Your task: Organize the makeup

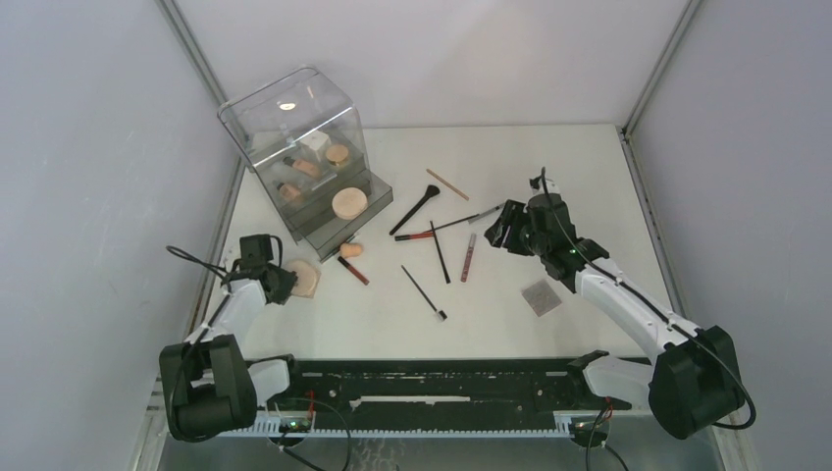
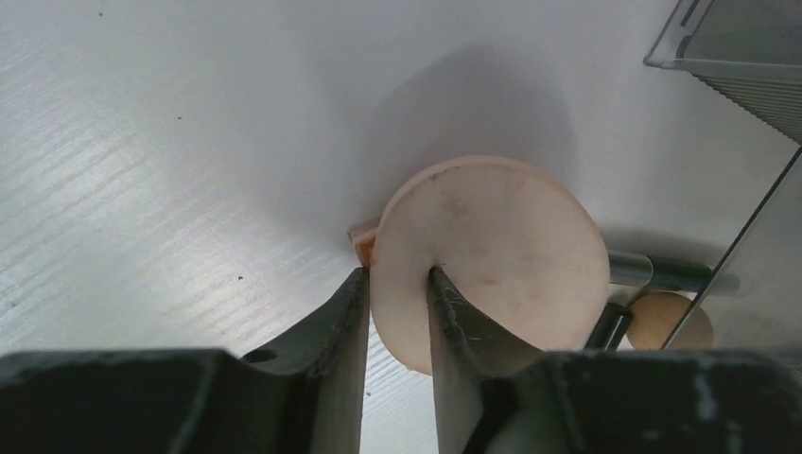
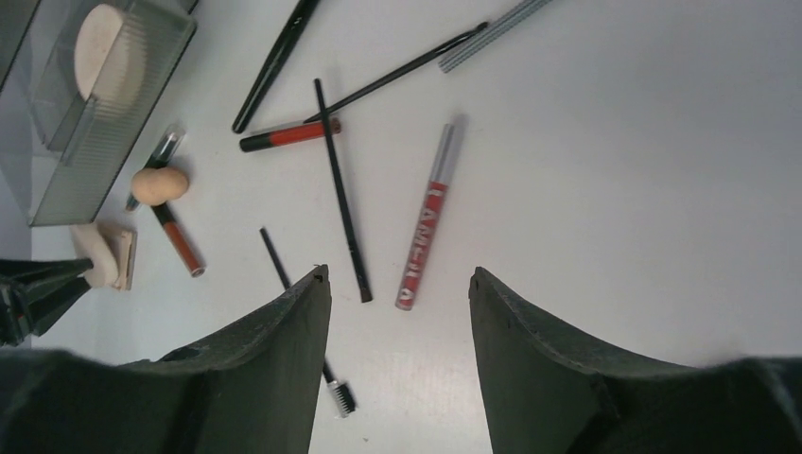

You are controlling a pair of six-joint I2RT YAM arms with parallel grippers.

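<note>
A clear acrylic organizer [image 1: 294,132] at the back left holds several compacts and bottles. Left of its front, my left gripper is at a round pale puff [image 2: 501,255], part open, its fingertips on the puff's near-left part; whether it grips is unclear. My right gripper stands open above the middle-right table, nothing between its fingers. Below it lie a red-labelled tube [image 3: 424,227], several pencils and brushes, including a black brush [image 1: 412,211]. A small sponge [image 1: 351,250] and a lip tube [image 1: 353,270] lie before the organizer.
A grey square [image 1: 541,297] lies front right. The back right of the table [image 1: 579,162] is clear. Side walls stand close to both arms.
</note>
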